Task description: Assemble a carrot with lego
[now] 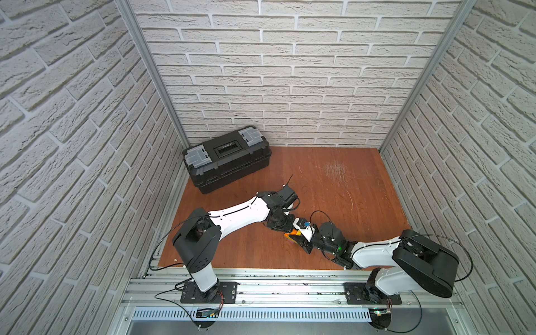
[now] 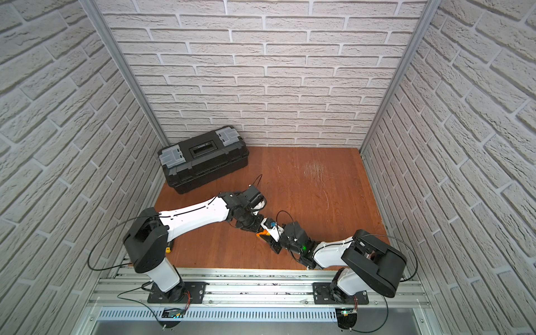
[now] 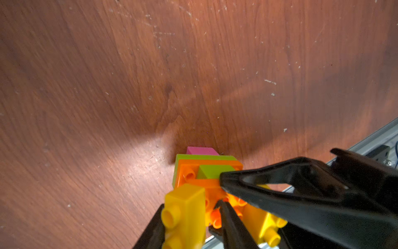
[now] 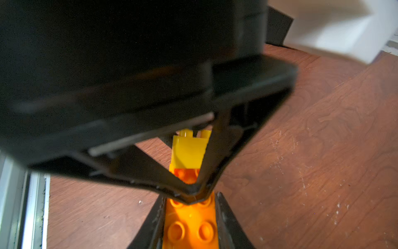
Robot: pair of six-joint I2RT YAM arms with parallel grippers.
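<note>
A brick assembly (image 3: pixel 201 149) of pink, green, orange and yellow pieces sits at the front middle, mostly hidden between the grippers in the top views. My right gripper is shut on an orange studded brick (image 4: pixel 189 228), a yellow brick (image 4: pixel 188 151) beyond it. My left gripper is beside it; in its wrist view a yellow brick (image 3: pixel 184 217) lies between blurred fingers, though whether they grip it is unclear. The right gripper's black body (image 3: pixel 302 195) crosses that view.
A closed black toolbox (image 1: pixel 226 159) stands at the back left. The wooden table (image 1: pixel 351 184) is clear at the back right. A metal rail runs along the front edge.
</note>
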